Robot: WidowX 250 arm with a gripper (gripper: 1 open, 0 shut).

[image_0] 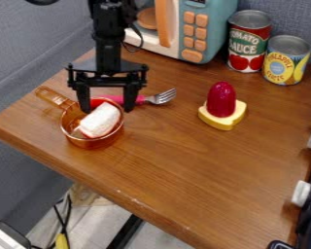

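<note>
My black gripper [106,97] hangs just above an orange, see-through pot [90,140] with a handle, at the left of the wooden table. A white object with red [98,120] lies tilted inside the pot, below the fingertips. The gripper looks open, its fingers apart above that object. A pink-handled fork [155,98] lies behind the pot.
To the right stands a red object on a yellow base [224,105]. At the back are a toy microwave [194,34], a tomato can [247,44] and a yellow can [286,63]. A dark appliance [310,214] borders the right edge. The front middle is clear.
</note>
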